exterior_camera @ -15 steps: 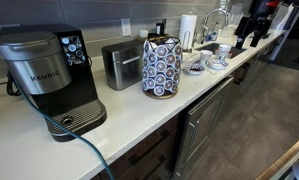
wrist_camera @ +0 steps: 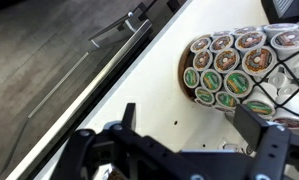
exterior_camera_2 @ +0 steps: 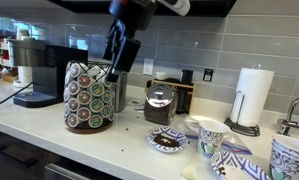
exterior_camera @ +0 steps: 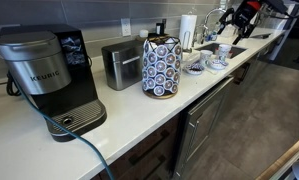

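My gripper stands open in the wrist view, its two fingers wide apart with bare white counter showing between them. The coffee pod carousel (wrist_camera: 247, 68), packed with several round pods, lies to the upper right of the fingers. In exterior view 2 the gripper (exterior_camera_2: 117, 50) hangs high over the counter, overlapping the upper right of the pod carousel (exterior_camera_2: 87, 105); contact cannot be told. Exterior view 1 shows the gripper (exterior_camera: 230, 22) near the sink end, well beyond the carousel (exterior_camera: 161, 68). A silver and black Keurig coffee maker (exterior_camera: 51, 85) stands at the left.
A patterned plate (exterior_camera_2: 167, 139), a patterned cup (exterior_camera_2: 211, 138) and a paper towel roll (exterior_camera_2: 252, 97) occupy the counter right of the carousel. A metal canister (exterior_camera: 122, 64) stands behind it. The counter's front edge (wrist_camera: 84, 100) drops to floor.
In exterior view 1 the arm has swung left and slightly up in the picture, with the gripper now reaching further over the counter. The carousel and coffee maker have not moved.
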